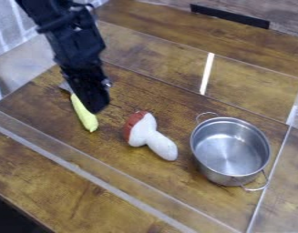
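Observation:
My black gripper (pixel 93 96) reaches in from the upper left and hangs over the yellow-green elongated object (pixel 84 114) on the wooden table, hiding its upper end; its fingertips look close together, with nothing visible between them. A white toy (pixel 161 144) with a red cap lies in the middle. A steel pot (pixel 228 150) with two wire handles stands at the right.
Clear plastic edging (pixel 279 164) runs around the work area. The wooden table (pixel 176 64) is bare behind the toy and pot, apart from a white strip (pixel 207 73). Free surface also shows at the front left.

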